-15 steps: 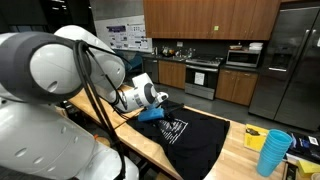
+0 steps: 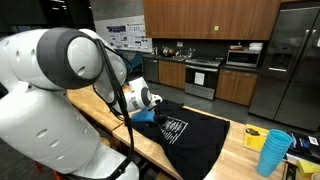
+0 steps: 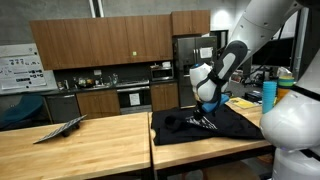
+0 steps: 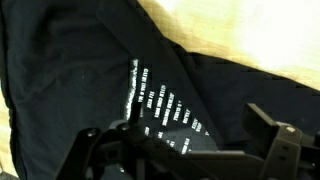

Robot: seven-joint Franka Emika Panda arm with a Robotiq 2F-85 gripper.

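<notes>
A black cloth with rows of white print (image 4: 165,105) lies spread on the wooden table, with a raised fold (image 4: 150,40) running across it in the wrist view. In exterior view 1 the black cloth (image 2: 198,142) covers much of the table's middle. Over the printed part hangs my gripper, its fingers wide apart at the lower left and right of the wrist view. Nothing is held between them. From the side, the white wrist with its blue band (image 2: 144,116) is low over the cloth's left part; the fingertips are hard to make out there.
Blue cups (image 2: 273,153) stand at the table's right, close to a yellow item (image 2: 256,137) and other clutter. Bare wood (image 3: 75,140) stretches across the left of exterior view 2. Kitchen cabinets and a fridge (image 2: 286,70) are in the background.
The arm has shifted left in exterior view 1 over the last second, its wrist moving toward the left side of the cloth. The cloth looks much the same.
</notes>
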